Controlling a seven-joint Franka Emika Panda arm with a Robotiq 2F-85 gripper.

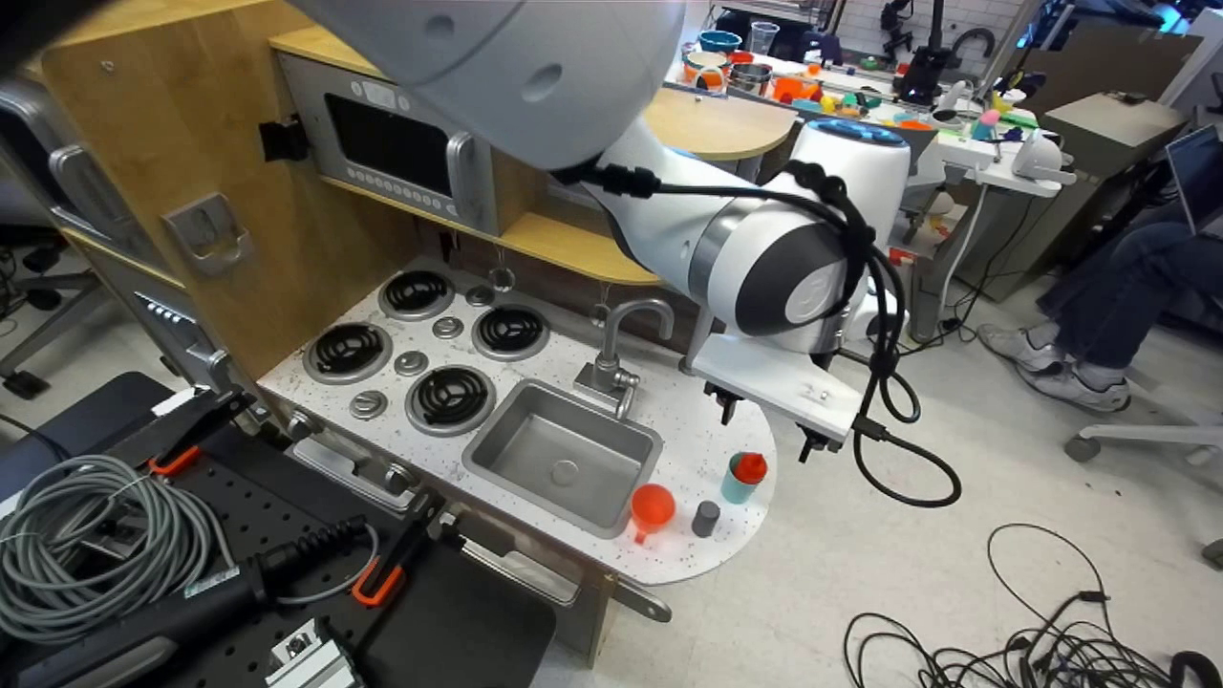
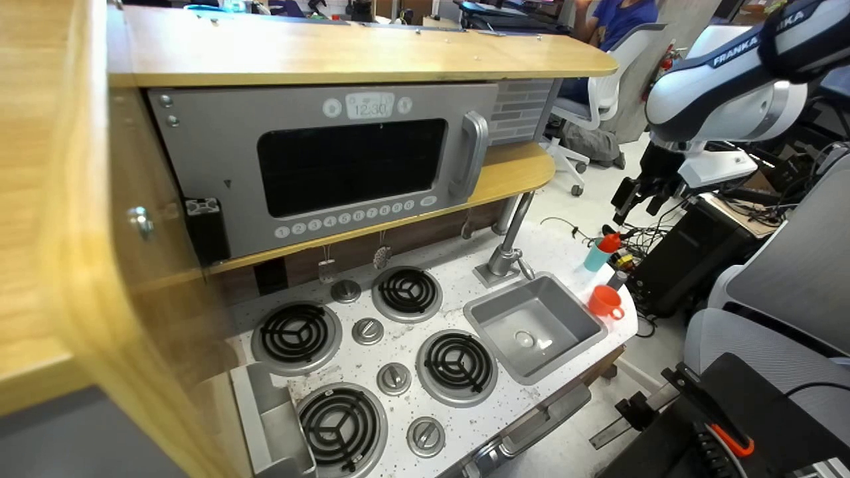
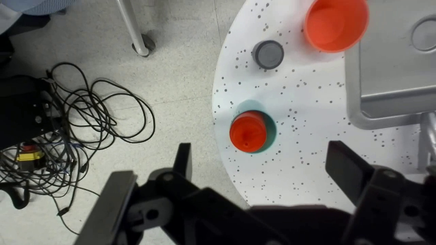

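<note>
Inside a teal cup [image 1: 740,485] at the rounded end of the white counter stands a red bottle-like thing [image 1: 751,466], leaning a little. From above, the red thing [image 3: 248,132] covers most of the teal rim [image 3: 269,134]. My gripper [image 1: 774,426] hangs in the air above the two, open, its fingers far apart and empty. In the wrist view, one finger [image 3: 347,171] is over the counter and the other finger [image 3: 184,161] over the floor. An orange-red mug [image 2: 605,302] and a small dark grey cylinder [image 1: 705,518] stand nearby, between the teal cup and the counter's front edge.
A metal sink [image 1: 562,459] with a faucet [image 2: 506,255] is set in the counter beside the mug. Burners [image 2: 339,430] lie farther along. Above them is a wooden shelf [image 2: 510,171] with a toy microwave [image 2: 350,167].
</note>
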